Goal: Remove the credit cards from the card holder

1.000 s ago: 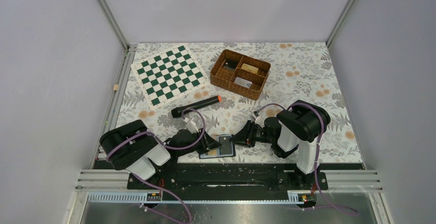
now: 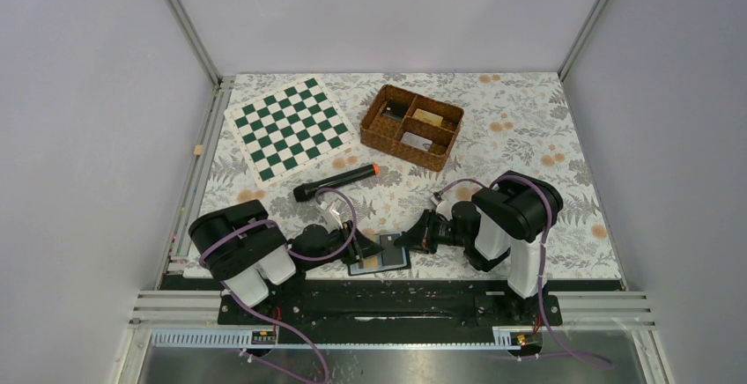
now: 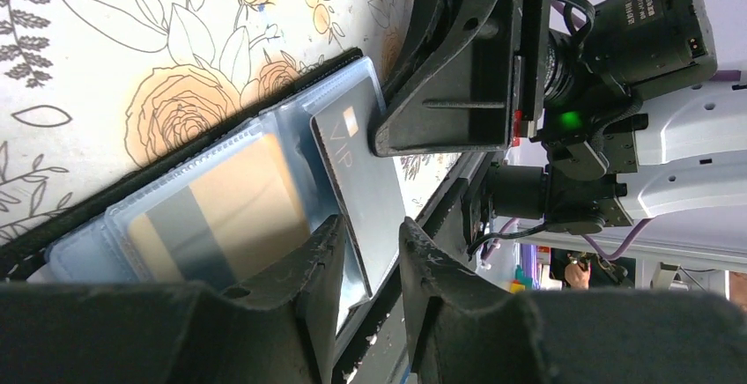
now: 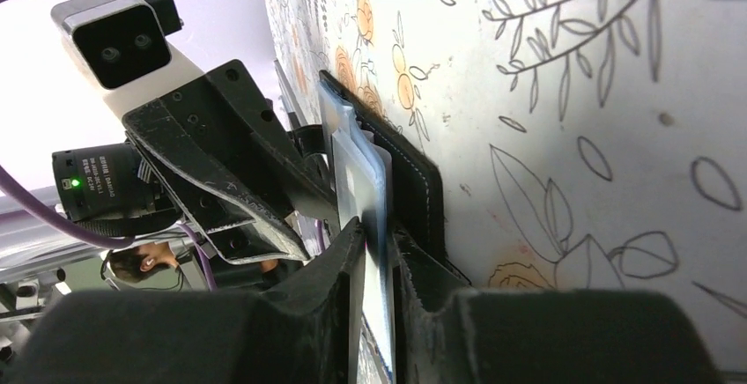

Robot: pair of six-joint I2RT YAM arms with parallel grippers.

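The open card holder [image 2: 403, 266] lies at the table's front edge between both arms. In the left wrist view its clear sleeves hold a tan card [image 3: 251, 195] with a grey stripe and a grey VIP card [image 3: 374, 181], whose near edge stands out of the sleeve. My left gripper is open, one fingertip on each side of that edge. At the holder's far side, my right gripper has the edge of the clear sleeves [image 4: 354, 168] between its narrowly parted fingers; whether they press on it is unclear. Below the sleeves shows the black cover [image 4: 416, 195].
Behind the arms lie a black microphone [image 2: 339, 181] and a green-and-white chessboard [image 2: 295, 129]. A wicker basket [image 2: 401, 149] with several small items stands at the back. Table space on the far right is free.
The card holder has slid slightly to the right and towards the front edge, and the left arm has shifted right with it. My right arm has barely moved.
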